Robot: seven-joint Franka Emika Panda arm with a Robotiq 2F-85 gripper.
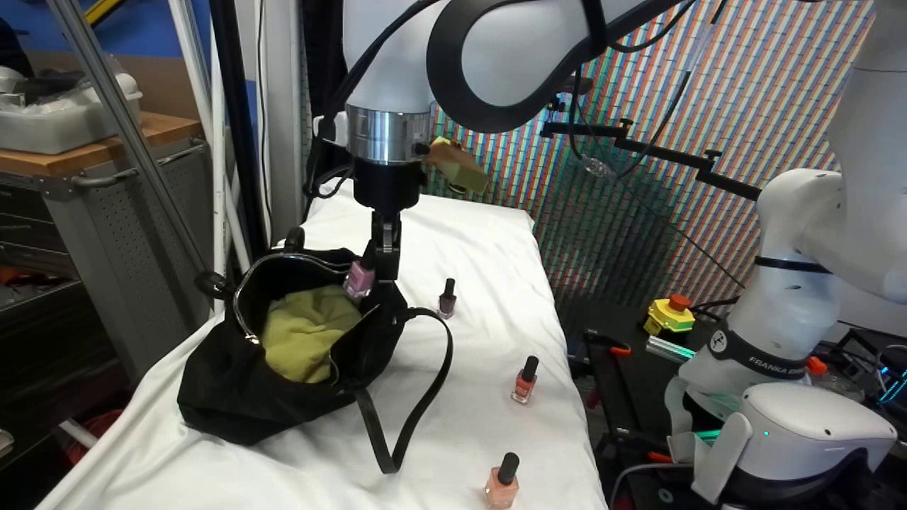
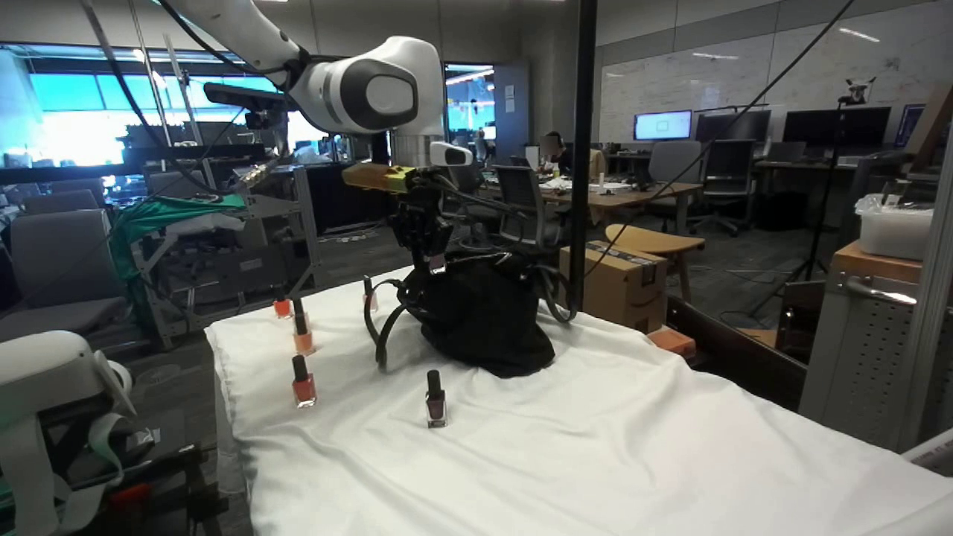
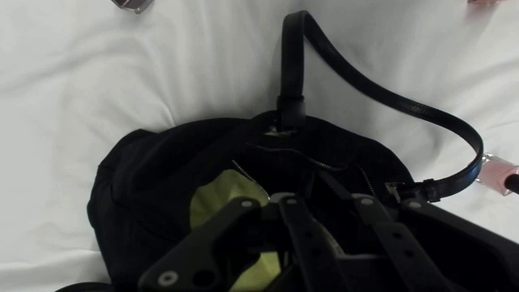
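Note:
A mauve nail polish bottle (image 1: 359, 280) hangs tilted from my gripper (image 1: 379, 265), which is shut on it near its dark cap. Both are over the right-hand, far side of the black bag's (image 1: 246, 408) open mouth in exterior view 1. Inside the bag lies a crumpled yellow-green cloth (image 1: 307, 333). In the wrist view my dark fingers (image 3: 297, 214) sit above the bag opening, and the bottle is hard to make out there. From exterior view 2, the gripper (image 2: 430, 259) is at the bag's upper edge, with the bag wall hiding its inside.
On the white-covered table stand a dark plum bottle (image 1: 447, 301), a red bottle (image 1: 524, 382) and a peach bottle (image 1: 502, 484). More bottles, one orange-red (image 2: 282, 308), show in exterior view 2. The bag's strap (image 1: 425, 399) loops onto the cloth.

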